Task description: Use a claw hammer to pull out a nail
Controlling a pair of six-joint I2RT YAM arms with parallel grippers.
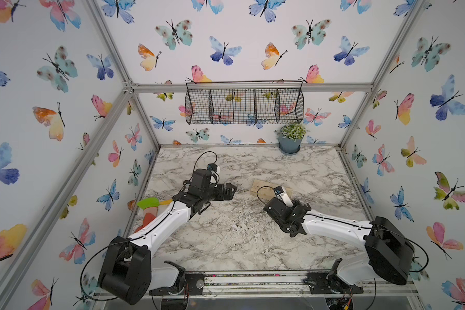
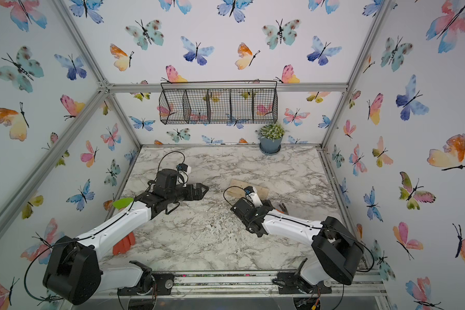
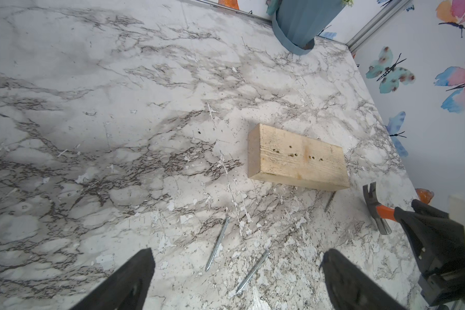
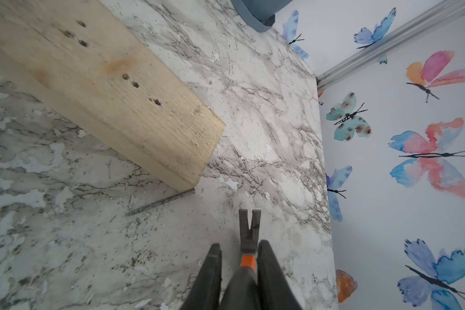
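In my right gripper is the claw hammer (image 3: pixel 385 211), gripped at its orange handle, its metal claw (image 4: pixel 249 232) lying just right of the pale wooden block (image 3: pixel 299 157). The block's top shows several dark holes. A nail (image 4: pixel 160 201) lies by the block's near edge, and two more nails (image 3: pixel 217 242) lie on the marble table further toward my left gripper. That gripper is open and empty, above and left of the block.
A potted plant (image 1: pixel 290 139) stands at the back right. A wire basket (image 1: pixel 244 103) hangs on the back wall. Green, yellow and red items (image 1: pixel 149 204) lie at the far left. The back middle of the table is clear.
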